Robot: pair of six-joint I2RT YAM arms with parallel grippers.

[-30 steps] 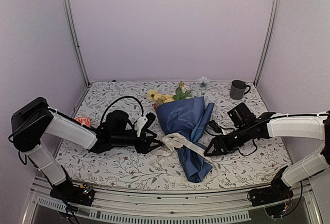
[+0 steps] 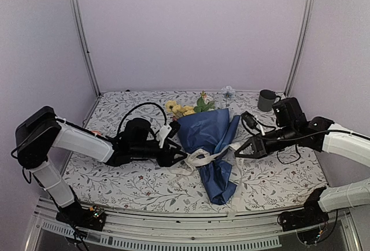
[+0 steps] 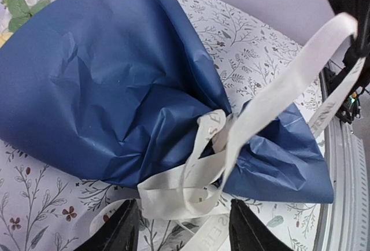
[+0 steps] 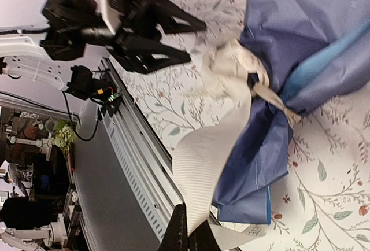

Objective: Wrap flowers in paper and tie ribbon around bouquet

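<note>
A bouquet wrapped in blue paper (image 2: 203, 128) lies on the table, with yellow flowers (image 2: 173, 107) and a pale blue flower (image 2: 228, 91) at its top. White ribbon (image 2: 202, 160) loops around the narrow part of the wrap. My right gripper is shut on the ribbon (image 4: 199, 155), which stretches across from the bouquet; a tail hangs below the fingers in the top view. At the bouquet's left side, my left gripper stands open, a finger (image 3: 122, 231) showing on either side of the ribbon loops (image 3: 165, 203). The flower stems are hidden by paper.
A dark mug (image 2: 267, 100) stands at the back right. Behind the left arm, a small reddish item (image 2: 95, 132) is mostly covered. Patterned tabletop (image 2: 139, 196) is free in front of the left arm. The table's front edge lies close below the bouquet.
My right gripper has shifted slightly right and appears raised, carrying the ribbon, whose tail now hangs down. The left gripper has edged right toward the ribbon loops. The bouquet has stayed in place.
</note>
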